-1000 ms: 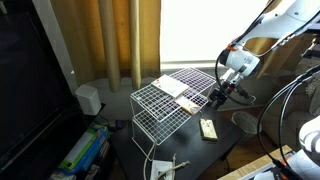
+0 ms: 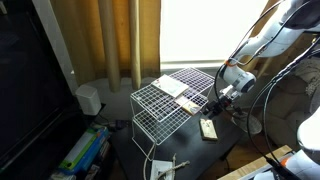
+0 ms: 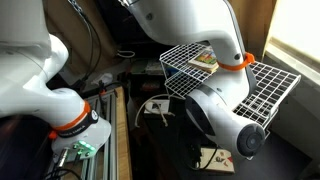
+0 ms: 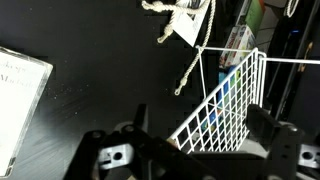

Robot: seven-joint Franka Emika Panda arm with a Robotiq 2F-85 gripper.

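Note:
My gripper is open, its two dark fingers wide apart with nothing held between them. In exterior view 1 the gripper [image 2: 211, 108] hangs low at the right end of the white wire rack [image 2: 160, 124], near a pale book [image 2: 208, 129] lying flat on the black table. From the wrist the book [image 4: 18, 105] shows at the left edge, away from the fingers, and the rack's wire side [image 4: 225, 108] lies beneath the right part of the fingers. The arm hides the gripper in exterior view 2, where part of the book [image 3: 213, 160] shows.
Flat books or papers [image 2: 170, 87] lie on top of the rack. A cream rope [image 4: 188, 65] and a white card [image 4: 190, 25] are on the table in front of it. Several books [image 2: 80, 150] stand off to the left. Bare black tabletop [image 4: 95, 90] separates book and rope.
The arm has come down a little and its wrist has shifted slightly in exterior view 1. The book, rack and rope have stayed in place.

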